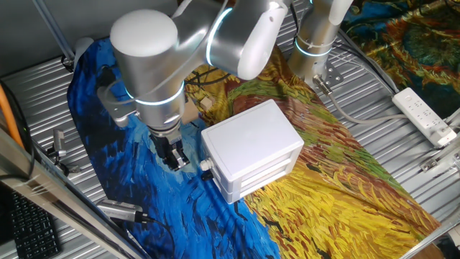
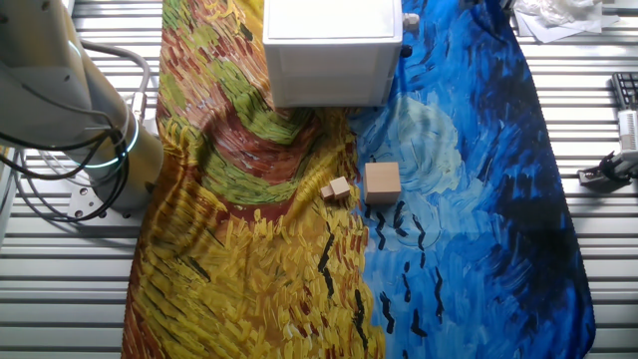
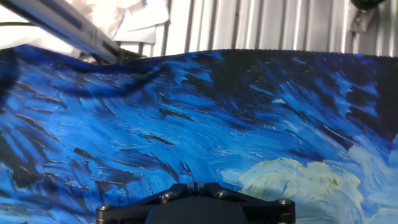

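Observation:
My gripper (image 1: 177, 165) hangs over the blue part of the cloth, just left of the white drawer box (image 1: 253, 138) and near the knobs (image 1: 206, 165) on its side. In the wrist view, the gripper's fingertips (image 3: 187, 188) meet at the bottom edge, with nothing showing between them. Only painted cloth lies ahead of them there; the box is out of that view. From the other side, the box (image 2: 332, 75) stands at the top, and the gripper is not visible.
A wooden cube (image 2: 382, 183) and a smaller light wooden piece (image 2: 339, 186) lie on the cloth, apart from the box. A power strip (image 1: 425, 115) sits at the right. The yellow part of the cloth (image 2: 259, 299) is partly covered by the box.

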